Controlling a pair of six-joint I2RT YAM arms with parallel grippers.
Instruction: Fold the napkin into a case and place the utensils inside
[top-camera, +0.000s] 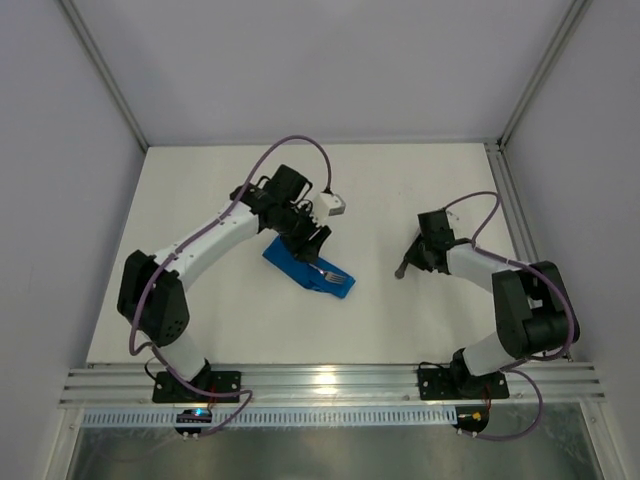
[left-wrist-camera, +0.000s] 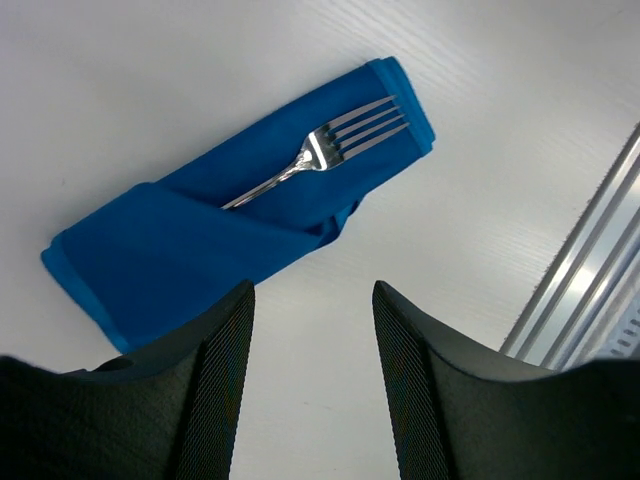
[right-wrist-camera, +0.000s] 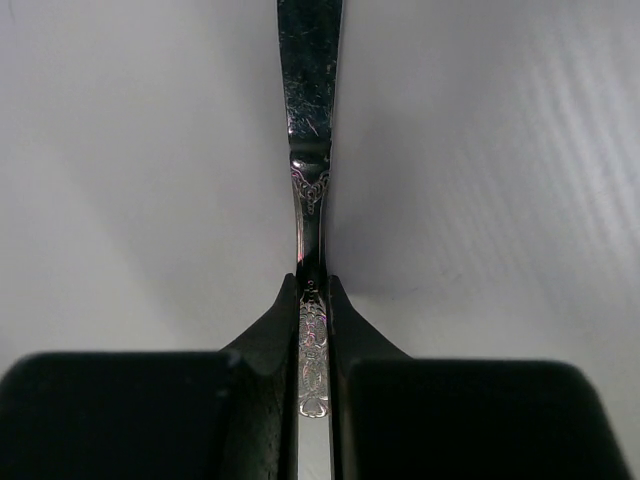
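Note:
A blue napkin (left-wrist-camera: 140, 255) lies folded in a long strip on the white table, one end of it turned over into a flap or pocket. On it rests a silver fork (left-wrist-camera: 320, 150), tines bare and handle end hidden under the fold. My left gripper is above the napkin, partly open with nothing between its fingers; in the top view its fingers (top-camera: 311, 246) cover part of the cloth. At the right of the table, my right gripper is shut on the patterned handle of a silver knife (right-wrist-camera: 310, 130), whose blade extends away from the fingers.
The white table (top-camera: 190, 320) is otherwise bare, with free room between the napkin and the right gripper. A metal rail (top-camera: 330, 378) runs along the front edge, and walls close in the sides and back.

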